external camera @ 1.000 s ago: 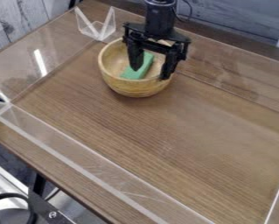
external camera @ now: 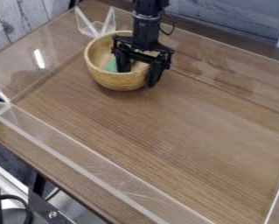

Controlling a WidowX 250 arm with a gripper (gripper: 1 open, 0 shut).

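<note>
A black robot arm hangs from the top of the camera view, its gripper (external camera: 139, 63) lowered into a round yellow wooden bowl (external camera: 111, 82) on the wooden table. Inside the bowl a green object (external camera: 110, 66) is partly hidden behind the gripper. The fingers reach down over the bowl's middle and right rim; whether anything is between them is hard to see.
A clear plastic piece (external camera: 94, 22) stands behind the bowl at upper left. Clear strips lie along the table's left edge, with black cables at the lower left. The table to the right and in front is bare.
The gripper has moved down and slightly left onto the bowl's right rim, now covering more of the green object. The bowl sits slightly left of where it was.
</note>
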